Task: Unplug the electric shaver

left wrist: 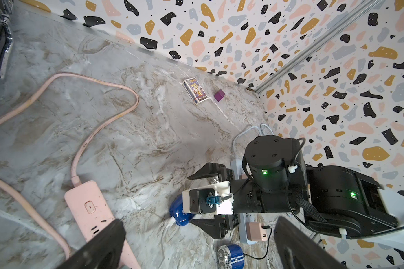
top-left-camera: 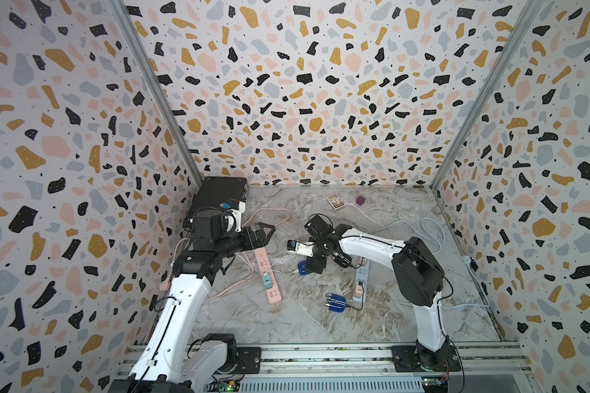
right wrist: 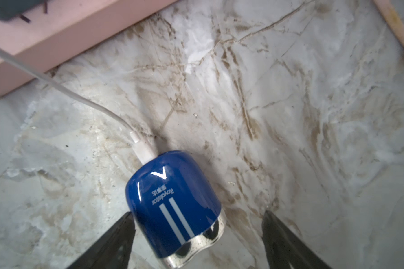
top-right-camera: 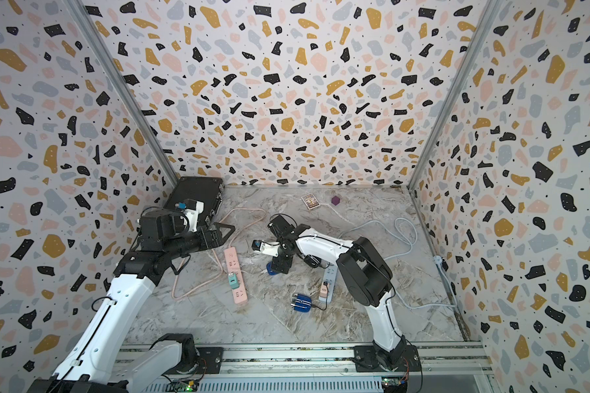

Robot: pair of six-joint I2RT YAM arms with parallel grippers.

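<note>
A blue shaver point(right wrist: 175, 201) lies on the marble table point(right wrist: 300, 134) with a white cable plug point(right wrist: 143, 150) in its end, the cable running toward the pink power strip point(right wrist: 53, 40). My right gripper hangs open just above the shaver, its fingers either side of the shaver's lower end in the right wrist view, holding nothing. A second blue shaver point(top-left-camera: 336, 302) lies nearer the front, with a dark cable to the grey-blue strip point(top-left-camera: 360, 291). My left gripper is open, raised over the pink strip at the left.
A black case point(top-left-camera: 219, 190) stands at the back left. A card box point(top-left-camera: 335, 201) and a purple cube point(top-left-camera: 360, 200) lie at the back. Loose pink and blue cords loop across the table. The middle back is fairly clear.
</note>
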